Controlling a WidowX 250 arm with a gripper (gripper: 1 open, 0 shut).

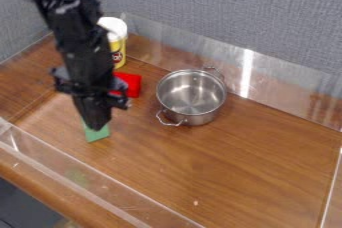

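Observation:
My dark gripper [94, 97] hangs in the left part of the view, blurred, its fingers above a small green block [95, 132] on the wooden table. Whether the fingers are open or shut is unclear. A red block [128, 85] lies behind the gripper, partly hidden by it.
A steel pot [190, 97] with wire handles stands right of centre. A yellow tub [118, 47] with a white lid stands at the back, partly behind my arm. The table [254, 162] is clear on the right. A transparent strip runs along the near left edge.

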